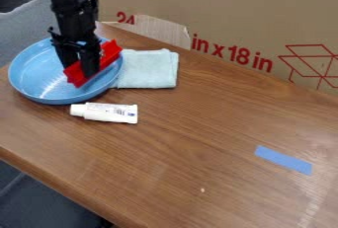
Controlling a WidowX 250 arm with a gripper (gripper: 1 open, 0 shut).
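My black gripper (79, 58) is over a blue round bowl (38, 74) at the left, its fingers at a red object (101, 54) tilted in the bowl. I cannot tell whether the fingers are closed on it. Below the bowl lies a white tube (103, 113). A folded pale cloth (148, 68) lies to the right of the bowl.
A large cardboard box (238, 20) stands along the back. A strip of blue tape (283, 159) is on the wooden table (211, 153), whose middle and right are otherwise clear. The table's edge runs along the lower left.
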